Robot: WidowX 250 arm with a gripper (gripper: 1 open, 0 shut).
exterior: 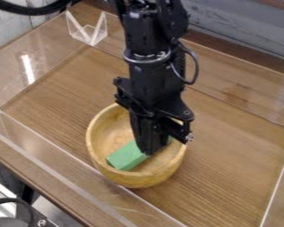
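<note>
My black gripper (151, 120) reaches down over a cream bowl (145, 176) near the front centre of the wooden table (227, 168). A green object (129, 157) lies in the bowl, partly hidden behind the gripper. Its lower end is down inside the middle of the bowl, just above the green object.
A clear plastic item (88, 25) stands at the back left. The table to the right and left of the bowl is clear. Black cables run at the top left and bottom left edges.
</note>
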